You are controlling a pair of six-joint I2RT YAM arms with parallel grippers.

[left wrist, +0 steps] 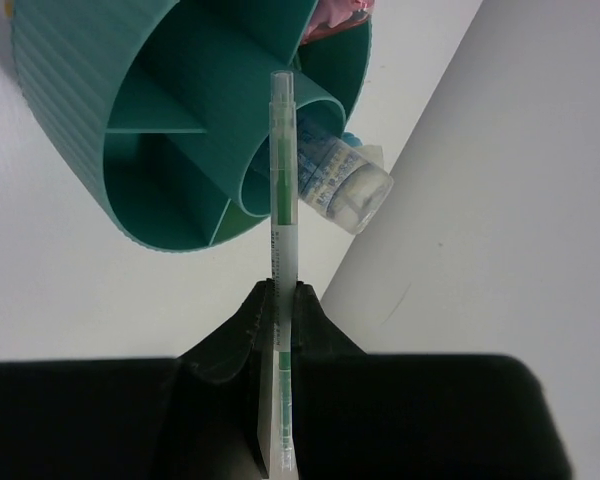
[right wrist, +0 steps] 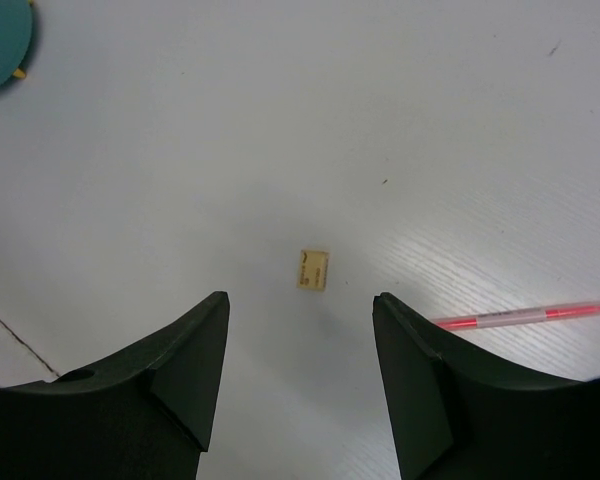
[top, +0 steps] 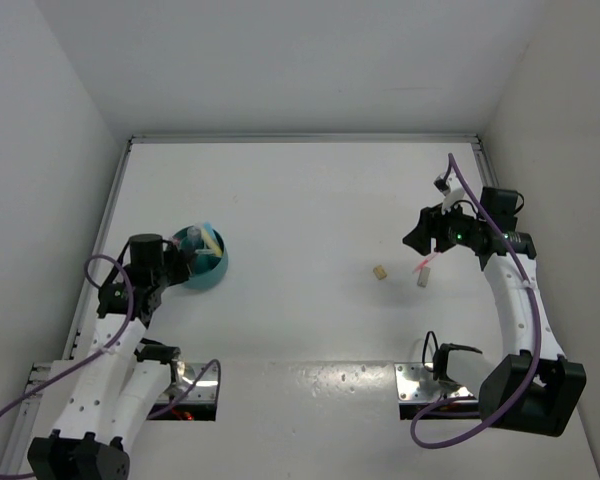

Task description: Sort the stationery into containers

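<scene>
A green pen [left wrist: 285, 180] with a clear cap is pinched in my left gripper, which is shut on its lower part. Its capped end reaches across the mouth of the teal divided holder [left wrist: 65, 80] in the left wrist view. In the holder's round middle compartment a clear bottle [left wrist: 345, 180] stands, and something pink [left wrist: 335, 15] sits in another section. My right gripper stands open over the white table, empty. Beyond its fingertips lies a small tan block [right wrist: 313, 270], with a pink-red pen [right wrist: 525, 317] to the right.
A small grey block [top: 423, 277] lies near the pink pen [top: 426, 262], close to the right arm. Between the holder [top: 205, 278] and the tan block [top: 380, 272], the table is bare. Walls close off both sides.
</scene>
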